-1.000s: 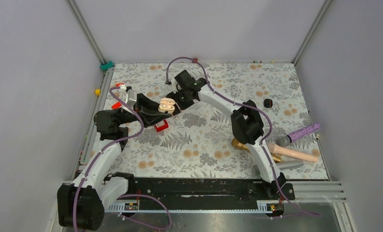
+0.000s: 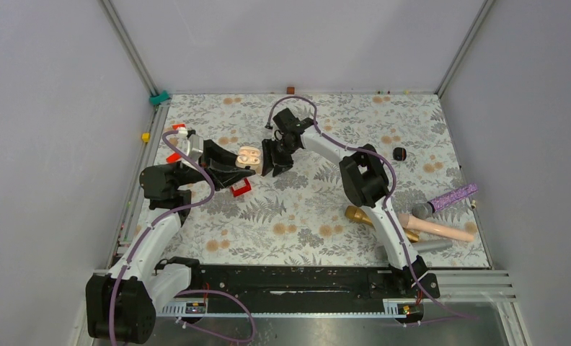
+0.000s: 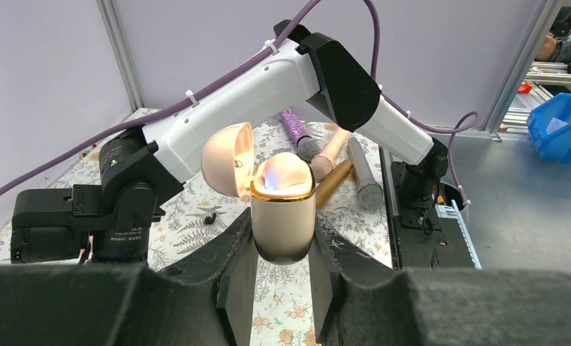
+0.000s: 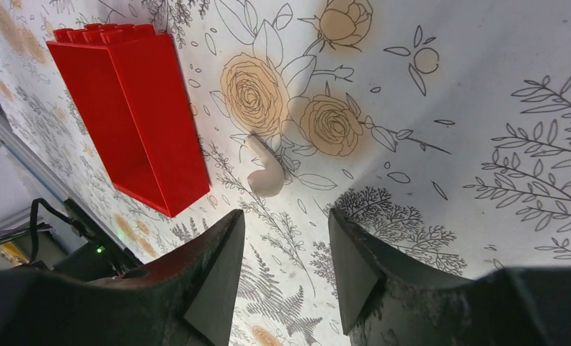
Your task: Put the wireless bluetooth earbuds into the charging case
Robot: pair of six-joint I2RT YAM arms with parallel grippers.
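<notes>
My left gripper is shut on the cream charging case [image 3: 282, 220], held upright in mid-air with its lid [image 3: 225, 164] open and a blue glow in its top. From above, something pale sits in the case [image 2: 249, 158]. A cream earbud [image 4: 267, 173] lies on the floral mat beside a red block [image 4: 153, 122]. My right gripper is part open just above the earbud, nothing between its fingertips.
Several microphones [image 2: 448, 198] lie at the right of the mat, partly under the right arm. A small black object [image 2: 399, 153] lies at the right. The front middle of the mat is clear.
The right arm has swung slightly to the right and down in the top view. The left arm and case look unchanged.
</notes>
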